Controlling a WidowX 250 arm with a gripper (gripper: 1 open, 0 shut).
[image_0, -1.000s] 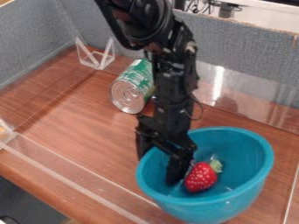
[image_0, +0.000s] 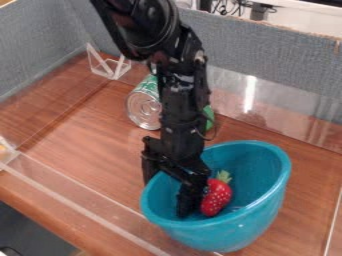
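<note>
A teal plastic bowl (image_0: 238, 225) stands at the front right of the wooden tray. Inside it lies a red strawberry (image_0: 217, 198) with a green leafy top, at the right of the black gripper (image_0: 182, 200). The open gripper reaches down over the bowl's left side, its lower part inside the bowl. Whether the fingertips touch the strawberry or bowl wall is hard to tell.
A green and silver can (image_0: 144, 105) lies behind the arm. A white wire holder (image_0: 110, 65) stands at the back left. Grey padded walls (image_0: 267, 95) bound the back. The left floor area is clear.
The bowl was further right a second ago and now sits further left.
</note>
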